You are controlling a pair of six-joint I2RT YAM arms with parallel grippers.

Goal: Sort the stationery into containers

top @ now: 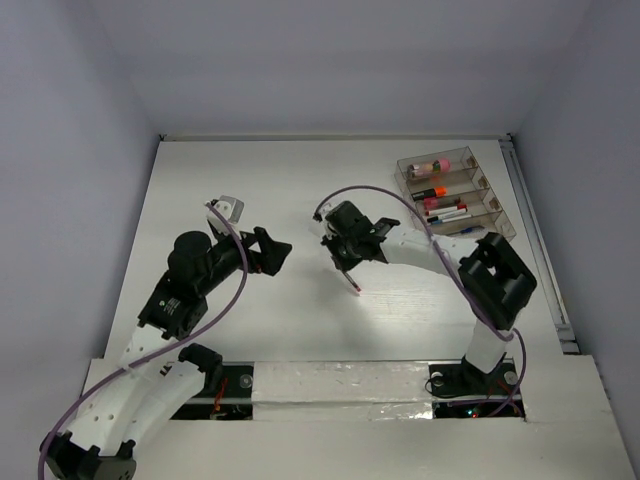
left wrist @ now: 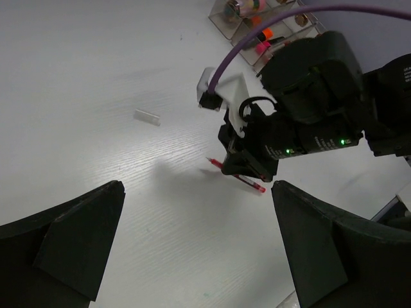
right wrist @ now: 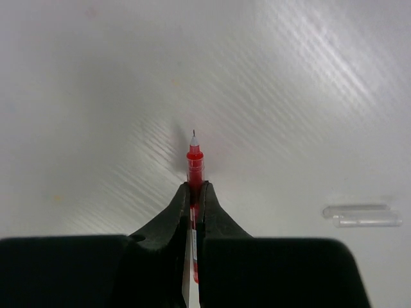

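Note:
A thin red pen is pinched in my right gripper, its pointed tip beyond the fingers; both its ends show past the gripper in the left wrist view, where the pen (left wrist: 255, 185) hangs over a faint shadow. In the top view that gripper (top: 340, 264) is over the table's middle. My left gripper (top: 283, 255) stands open at the centre left, nothing between its fingers. At the back right is a clear compartment organizer (top: 464, 156) containing several markers and pens.
A small clear cap-like piece lies on the table, also seen at the right of the right wrist view. Purple cables arch over both arms. The back left of the white table (top: 260, 170) is bare.

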